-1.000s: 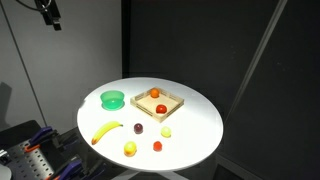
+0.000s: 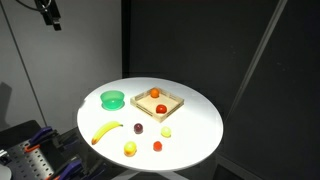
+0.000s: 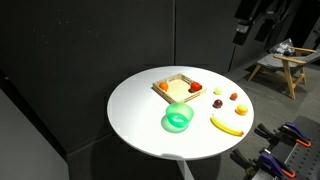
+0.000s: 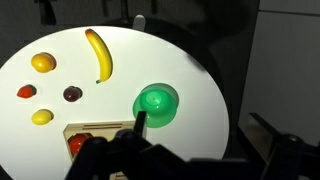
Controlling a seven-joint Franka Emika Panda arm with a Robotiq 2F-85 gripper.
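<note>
High above the round white table (image 2: 195,125), my gripper is open, its two fingers wide apart in the wrist view with nothing held. Exterior view 1 has the gripper (image 2: 53,21) at the upper left, well clear of everything. On the table stand a green bowl (image 2: 112,100), seemingly empty, and a shallow wooden box (image 2: 172,99) with an orange fruit (image 2: 155,93) and a red tomato (image 2: 161,108) inside. Loose on the tabletop lie a yellow banana (image 2: 106,131), a dark plum (image 2: 138,129), a lemon (image 2: 166,132), an orange (image 2: 130,149) and a small red strawberry (image 2: 157,146).
Bare tabletop (image 3: 135,105) surrounds the bowl on its outer side. The robot's dark base parts (image 2: 38,140) are beside the table at the left in exterior view 1. Dark curtains enclose the back.
</note>
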